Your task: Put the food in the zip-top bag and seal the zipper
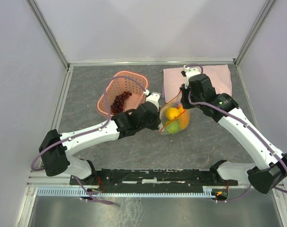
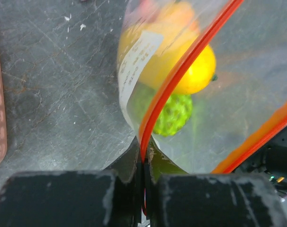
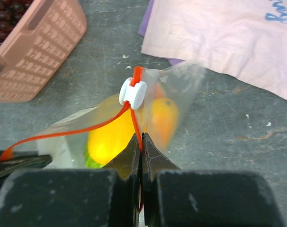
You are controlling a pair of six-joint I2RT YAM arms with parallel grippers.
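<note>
The clear zip bag [image 1: 167, 113] holds yellow, orange and green food: a yellow piece [image 2: 195, 71], a knobbly green piece [image 2: 172, 116] and an orange piece [image 3: 162, 118]. My left gripper is shut on the bag's red-edged rim at the near left of the bag. My right gripper is shut on the bag's red zipper at the other end, just below the white slider [image 3: 133, 93]. The bag's mouth gapes between the two red strips.
A pink basket [image 1: 105, 99] with dark red grapes [image 1: 120, 101] stands at the back left. A pale pink cloth [image 1: 217, 78] lies at the back right. The grey surface in front of the bag is clear.
</note>
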